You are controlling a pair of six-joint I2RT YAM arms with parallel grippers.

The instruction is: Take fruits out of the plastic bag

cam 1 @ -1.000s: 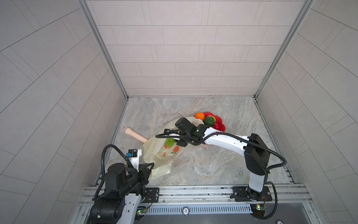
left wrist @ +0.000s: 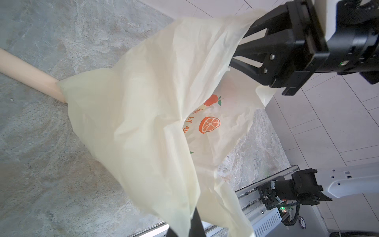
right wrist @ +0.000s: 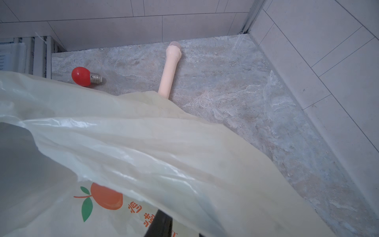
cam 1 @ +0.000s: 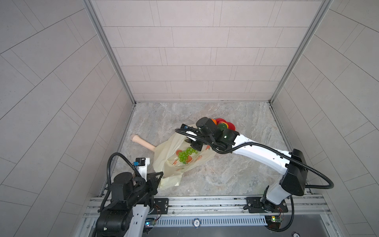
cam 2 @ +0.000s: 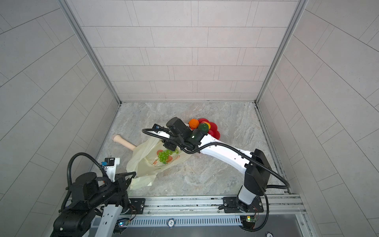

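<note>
The cream plastic bag (cam 1: 169, 165) lies across the worktop, printed with fruit pictures. A bunch of green grapes (cam 1: 187, 155) shows at the bag's opening in both top views. My right gripper (cam 1: 194, 141) is over the bag's upper end, shut, partly hidden behind the bag in the left wrist view (left wrist: 242, 59); what lies between its fingers is hard to see. My left gripper (cam 1: 158, 175) is shut at the bag's front-left end, with the bag's film at its fingertips in the left wrist view.
Behind the right arm sit an orange (cam 2: 193, 123), a green round fruit (cam 2: 203, 127) and a red piled item (cam 2: 213, 132). A pale cylinder (cam 1: 143, 142) lies left of the bag. A red bulb (right wrist: 81, 76) shows in the right wrist view. The right side of the worktop is clear.
My right gripper and arm have moved up toward the back and slightly right, and more of the green grapes now shows. The left arm has stayed still.
</note>
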